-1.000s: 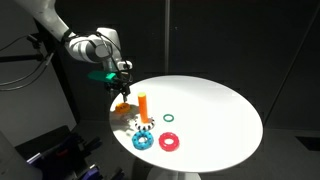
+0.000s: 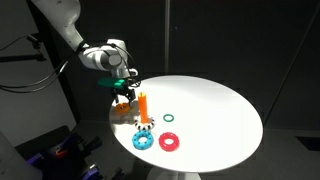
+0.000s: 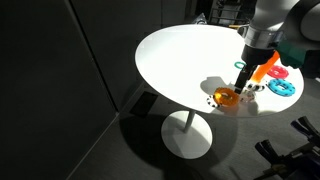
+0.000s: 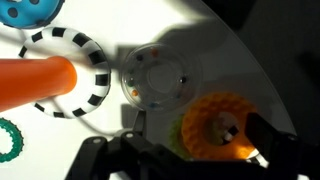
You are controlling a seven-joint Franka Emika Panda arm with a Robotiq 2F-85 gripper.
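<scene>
My gripper is open, its two dark fingers wide apart at the bottom of the wrist view. An orange ring (image 4: 218, 122) lies beneath it, toward the right finger (image 4: 262, 137), and nothing is held. In exterior view 1 the orange ring (image 2: 123, 108) lies near the left edge of the table, just below the gripper. An upright orange post (image 2: 143, 107) stands to its right. A black-and-white ring (image 4: 97, 72) lies around the post's foot. Beside it in the wrist view is a clear ring (image 4: 160, 78).
On the white round table (image 2: 215, 115) lie a blue ring (image 2: 143, 141), a pink ring (image 2: 169, 142) and a small green ring (image 2: 168, 118). Its right half is bare. The orange ring sits close to the rim; the post stands near the gripper.
In exterior view 1 the arm and gripper have shifted a little to the right. The orange ring, the post and the other rings show no movement.
</scene>
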